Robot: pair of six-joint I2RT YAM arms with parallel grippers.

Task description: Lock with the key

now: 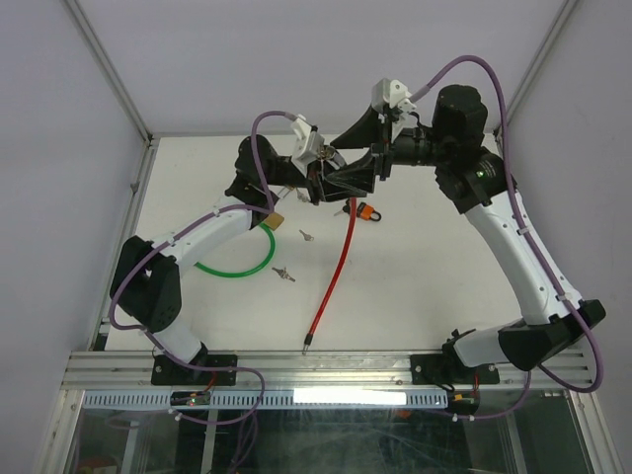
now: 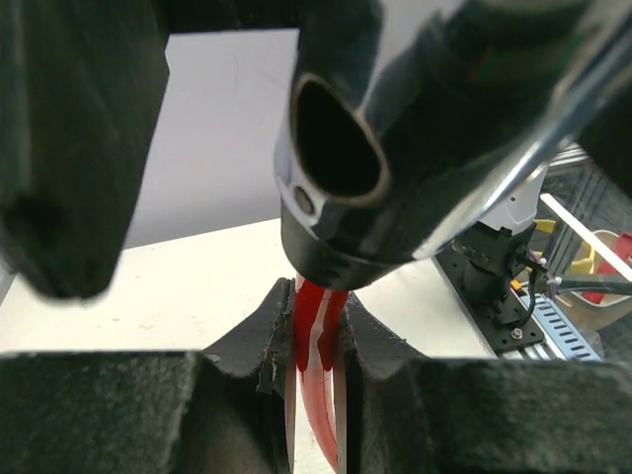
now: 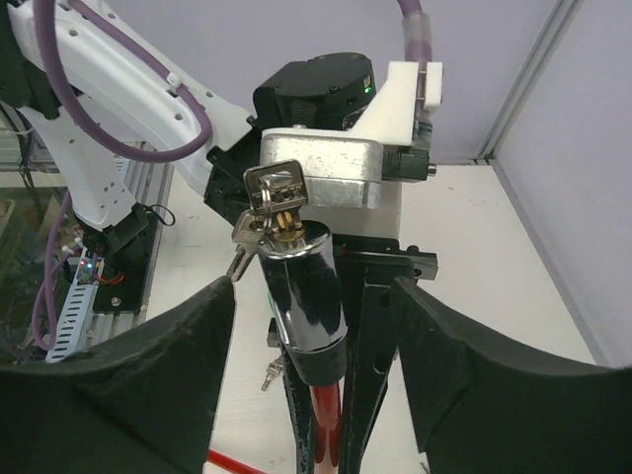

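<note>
A silver lock cylinder (image 3: 304, 296) stands upright with a key (image 3: 276, 183) in its top; a second key (image 3: 247, 240) dangles beside it. My left gripper is shut on the red sleeve (image 2: 316, 380) just beneath the cylinder. From there the red cable (image 1: 332, 279) runs down, its free metal tip (image 1: 307, 341) at the table's front edge. In the left wrist view, the cylinder shows an empty round hole (image 2: 336, 148) in its side. My right gripper is open, its fingers (image 3: 183, 341) apart on either side of the cylinder; contact cannot be made out.
An orange padlock (image 1: 367, 212), a brass padlock (image 1: 274, 221), loose keys (image 1: 283, 274) and a green cable (image 1: 237, 274) lie on the white table. Its right side is clear. Both grippers are close together and overlap in the top view.
</note>
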